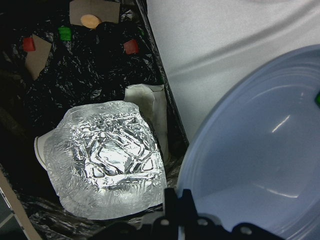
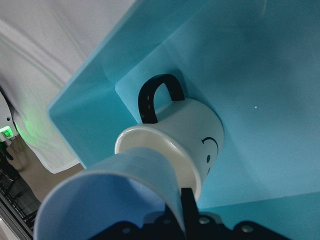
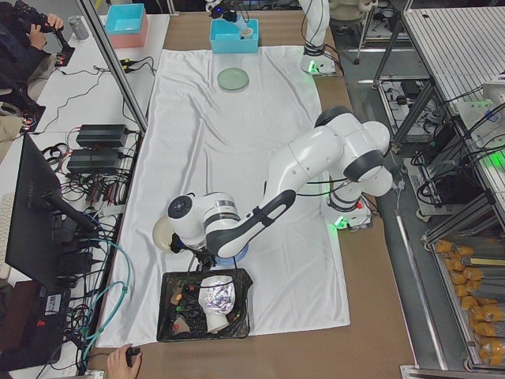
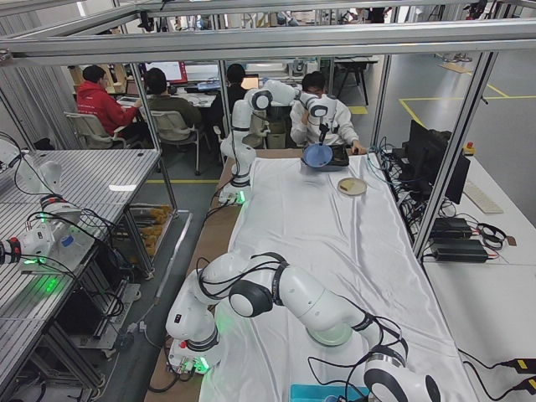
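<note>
My left gripper is shut on the rim of a blue plate (image 1: 250, 155), held beside a black-lined bin (image 3: 175, 324) of scraps, crumpled foil (image 1: 107, 155) and paper cups. In the camera right view the plate (image 4: 318, 154) is tilted. My right gripper is shut on a light blue cup (image 2: 105, 195), over a blue basin (image 2: 260, 110) where a white mug (image 2: 195, 130) with a black handle stands upright.
A beige plate (image 4: 352, 186) with a yellow item lies beside the bin. A green plate (image 3: 233, 79) sits near the basin. The middle of the white cloth is clear.
</note>
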